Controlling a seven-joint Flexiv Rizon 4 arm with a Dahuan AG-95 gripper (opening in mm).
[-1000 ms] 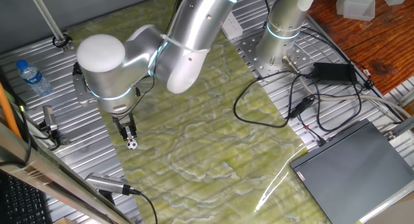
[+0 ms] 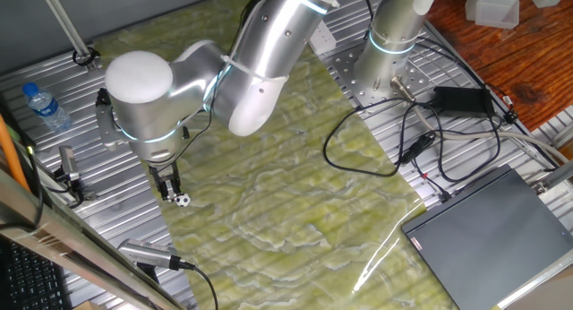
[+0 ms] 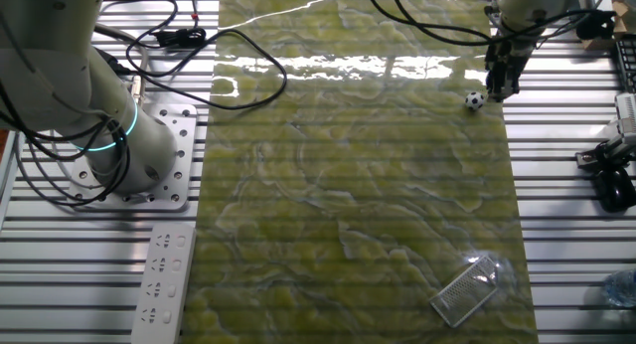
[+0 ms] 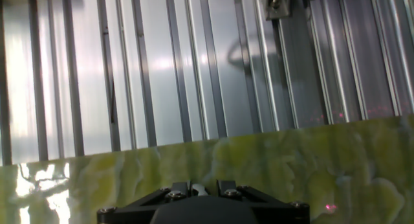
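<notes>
A small black-and-white ball point(image 2: 183, 200), patterned like a football, rests on the green marbled mat point(image 2: 269, 229) near its left edge. My gripper point(image 2: 170, 195) points down right beside it. From the other side, the ball point(image 3: 475, 100) shows just left of the dark fingers point(image 3: 504, 81), and no clear hold on it is visible. In the wrist view, a gap stands between the two fingertips of my gripper. A small white patch shows in that gap; whether it is the ball I cannot tell.
A flat, clear-and-silver grater-like item point(image 3: 465, 292) lies on the mat. A black cable point(image 2: 327, 153) loops over the mat's right side, near a closed laptop point(image 2: 492, 238). A water bottle point(image 2: 47, 108) and a silver camera-like device point(image 2: 148, 254) stand at left. The mat's middle is clear.
The gripper has shifted slightly left and its fingers now sit more to the left of the ball. The ball looks to be in the same place.
</notes>
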